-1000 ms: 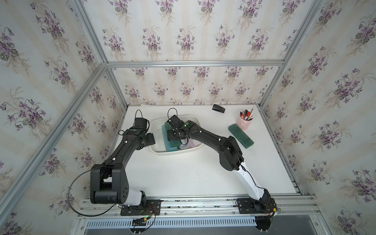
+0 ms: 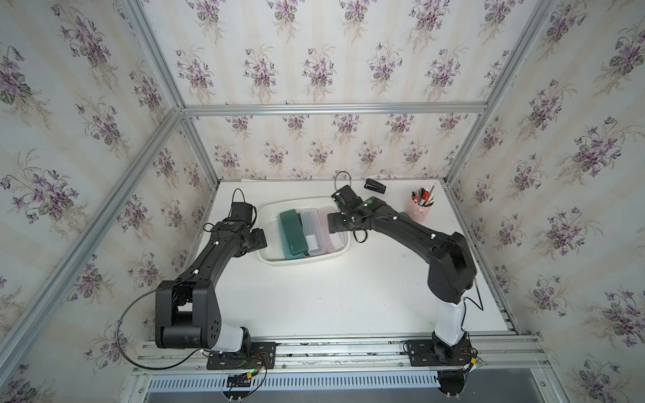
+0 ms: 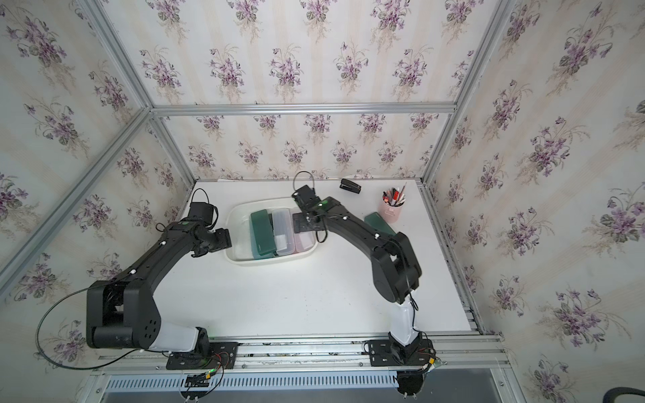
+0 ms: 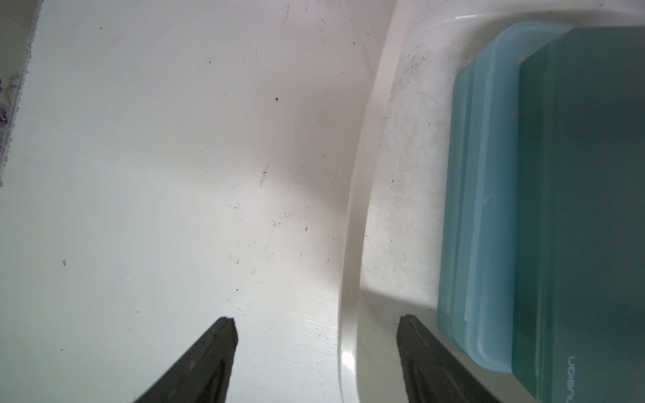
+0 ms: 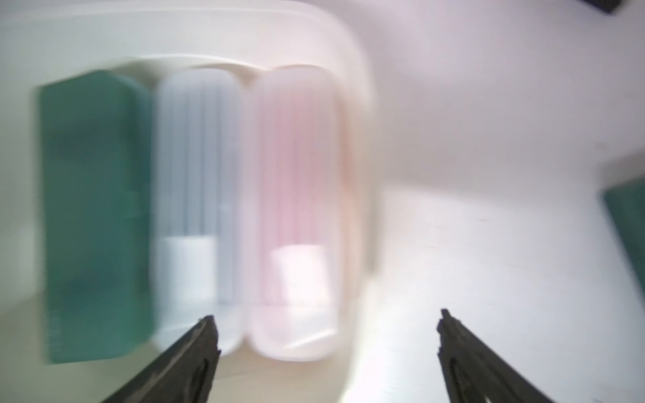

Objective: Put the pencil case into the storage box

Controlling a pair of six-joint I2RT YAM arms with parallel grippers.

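Note:
Inside the white storage box [image 2: 266, 250] lie several pencil cases side by side. A dark green one [image 5: 94, 221] leans on a light blue one [image 4: 477, 201]; a clear one [image 5: 198, 201] and a pink one [image 5: 295, 201] lie to its right. Another dark green pencil case [image 3: 380, 223] rests on the table at right, partly covered by my right arm in the top right view. My right gripper is open and empty above the box's right edge. My left gripper is apart-fingered and empty over the box's left rim.
A black stapler [image 2: 375, 185] lies at the back edge. In the back right corner stands a pink cup [image 2: 418, 209] of pens. The front of the table [image 2: 322, 302] is clear.
My right arm has swung rightward, from over the dark green case in the box to the box's right edge, with that case staying inside. The left arm looks still.

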